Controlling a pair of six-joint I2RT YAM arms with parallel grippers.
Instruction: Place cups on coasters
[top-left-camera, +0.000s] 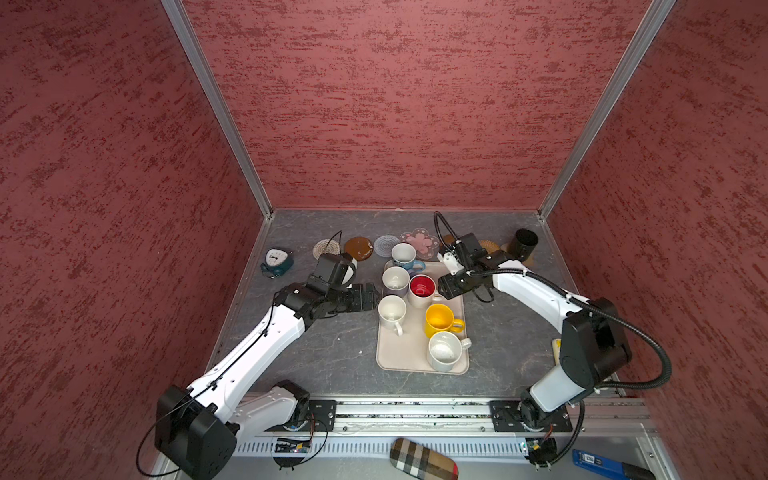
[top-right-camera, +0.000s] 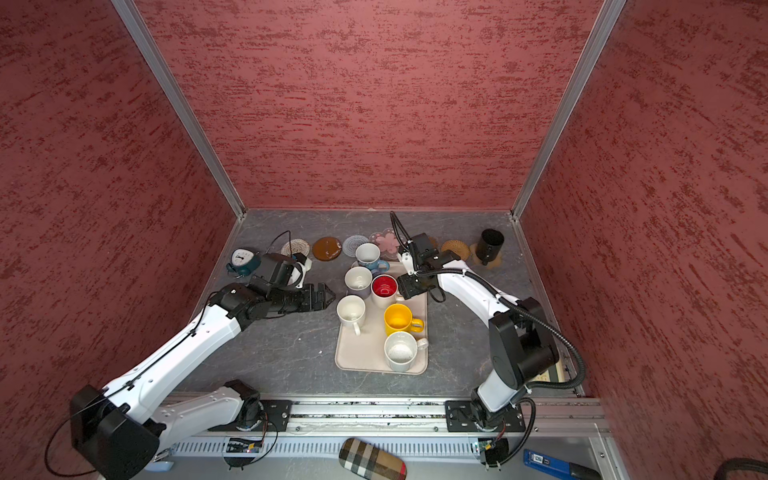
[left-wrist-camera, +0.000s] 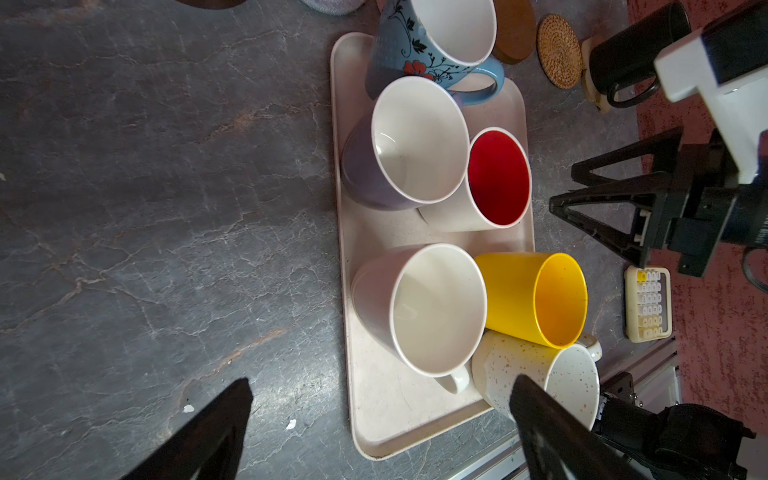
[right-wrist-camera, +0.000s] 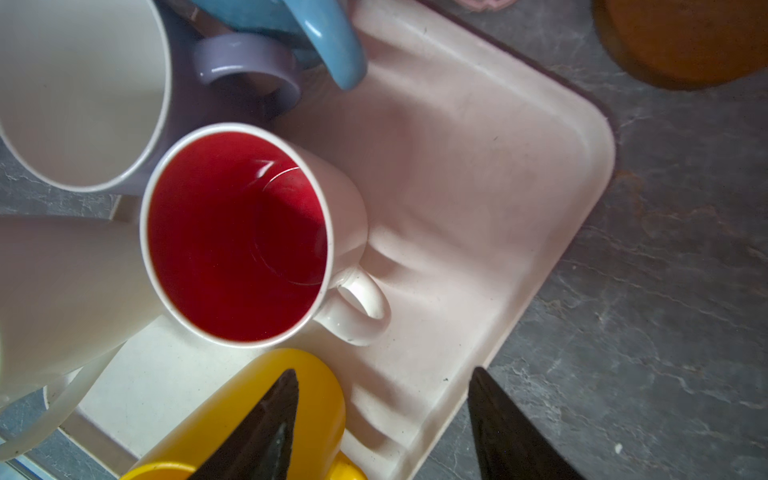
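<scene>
A tray (top-left-camera: 400, 360) holds a white mug with red inside (right-wrist-camera: 232, 232), a lavender mug (left-wrist-camera: 368, 160), a blue floral cup (left-wrist-camera: 400, 56), a cream mug (left-wrist-camera: 416, 312), a yellow mug (left-wrist-camera: 520, 292) and a speckled white mug (left-wrist-camera: 512, 376). My left gripper is open over the tray's left side, nothing between its fingers. My right gripper stands open over the tray's right side, beside the red-lined mug, empty. Coasters lie along the back, among them a brown one (top-right-camera: 326, 248) and a pink one (top-left-camera: 419, 238).
A black mug (top-left-camera: 524, 244) stands on a coaster at the back right and a small teal alarm clock (top-left-camera: 277, 261) at the back left. A calculator (left-wrist-camera: 648, 304) lies at the right edge. The table left and right of the tray is mostly clear.
</scene>
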